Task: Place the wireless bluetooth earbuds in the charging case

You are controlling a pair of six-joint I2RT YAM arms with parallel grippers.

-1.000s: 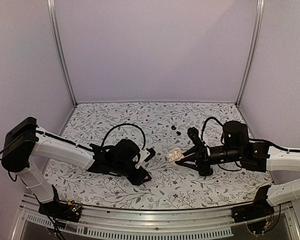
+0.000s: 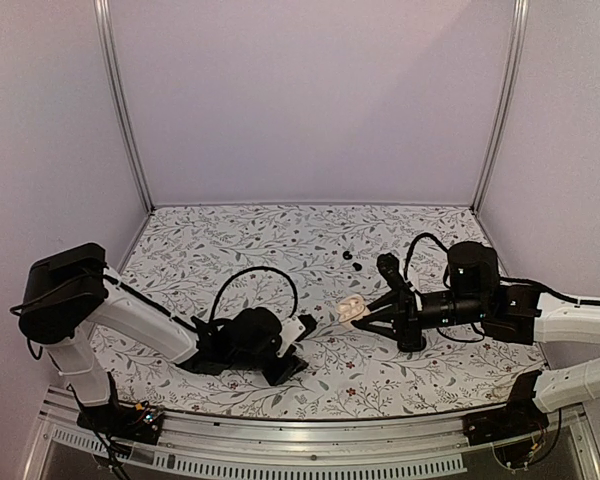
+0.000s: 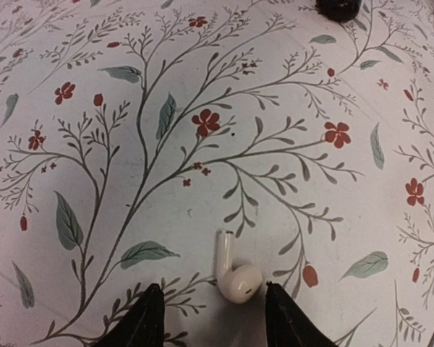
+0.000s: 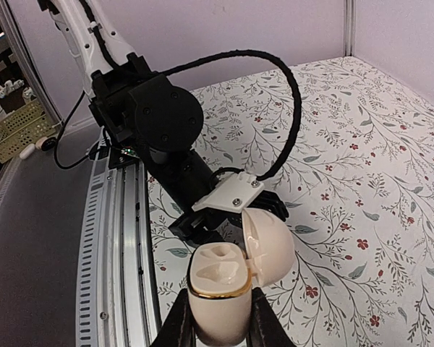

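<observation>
My right gripper is shut on the white charging case (image 4: 220,311), held in the air with its lid (image 4: 267,246) raised, as the right wrist view shows; in the top view the case (image 2: 351,308) sits at the tip of the right arm. Low over the patterned mat, my left gripper is open, its two fingertips either side of a white earbud (image 3: 240,282) lying stem upward in the left wrist view, just ahead of them. In the top view the left gripper hides that earbud.
Two small dark objects (image 2: 347,255) lie toward the back of the mat (image 2: 230,230). The back and middle of the mat are mostly clear. Walls stand on three sides, with a metal rail (image 2: 310,430) along the front edge.
My left gripper has moved down and a little to the right. The right gripper and the case have barely moved.
</observation>
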